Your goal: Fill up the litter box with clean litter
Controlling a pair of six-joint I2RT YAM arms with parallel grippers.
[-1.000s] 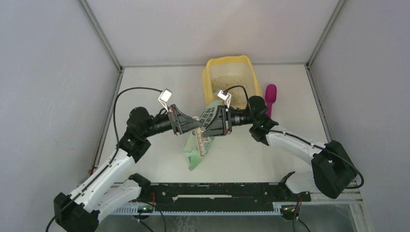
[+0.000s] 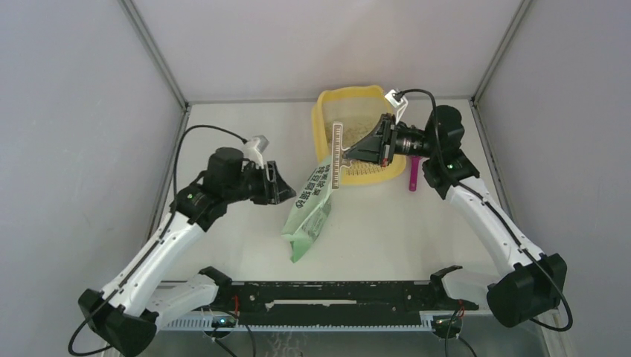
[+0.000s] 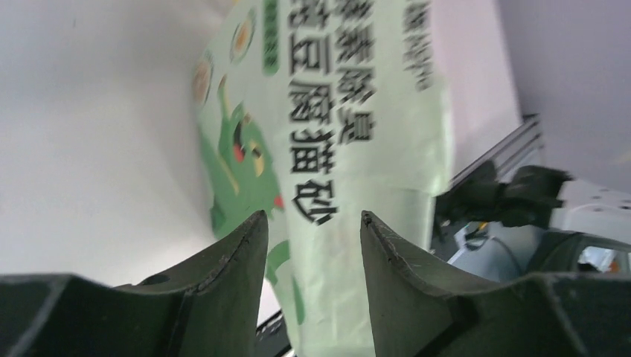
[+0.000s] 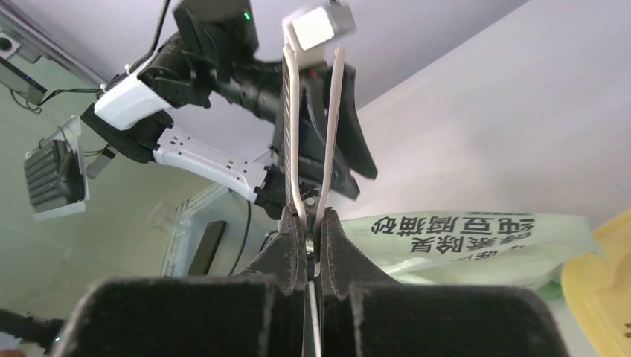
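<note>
My right gripper [image 2: 350, 154] is shut on a long brown-and-white clip [image 2: 337, 156], raised in front of the litter box. In the right wrist view, the clip's two thin prongs [image 4: 331, 134] spread apart above the fingertips. A green litter bag [image 2: 306, 222] with dark print lies on the table, its upper end against the yellow litter box [image 2: 353, 92]. Litter [image 2: 359, 134] covers part of the box floor. Just left of the bag, my left gripper [image 2: 292, 195] is open; its wrist view shows the bag [image 3: 327, 197] beyond two parted fingers.
A magenta scoop handle [image 2: 414, 175] shows to the right of the box, partly under the right arm. Bare table [image 2: 379, 238] lies front right, and more is clear at the back left. Walls close in the sides and back.
The right gripper has carried the clip away from the bag, up and right towards the box. The left gripper backed off a little and turned beside the bag.
</note>
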